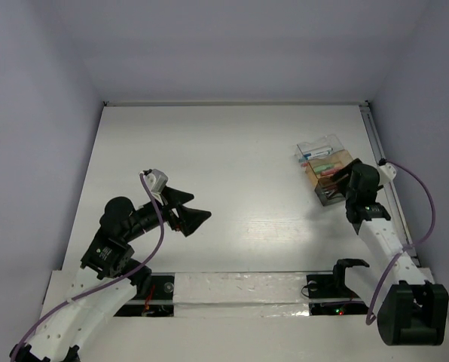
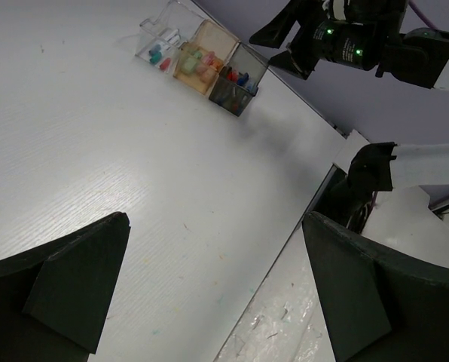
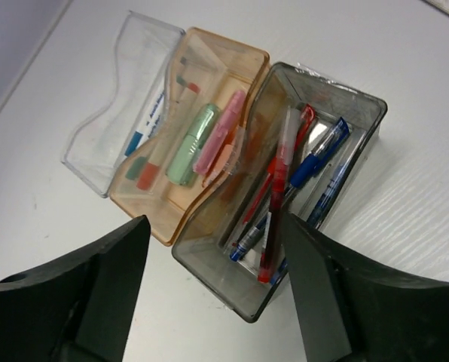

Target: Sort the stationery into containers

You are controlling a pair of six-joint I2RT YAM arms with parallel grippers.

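Note:
Three containers sit in a row: a clear one (image 3: 89, 154), an amber one (image 3: 228, 47) and a dark grey one (image 3: 209, 279). Inside the grey container lie several pens, among them a red pen with a clear cap (image 3: 278, 181) and a blue pen (image 3: 303, 172). The amber one holds a green highlighter (image 3: 192, 145) and a pink one (image 3: 219, 132); blue-tipped markers lie in the clear one. My right gripper is open above the grey container, nothing held. Far to the left, my left gripper stands open and empty over the table.
The white table (image 1: 224, 166) is bare between the left arm and the containers. A side wall (image 1: 428, 136) rises close to the right of the containers. A clear plastic-like strip (image 1: 239, 290) runs along the front edge.

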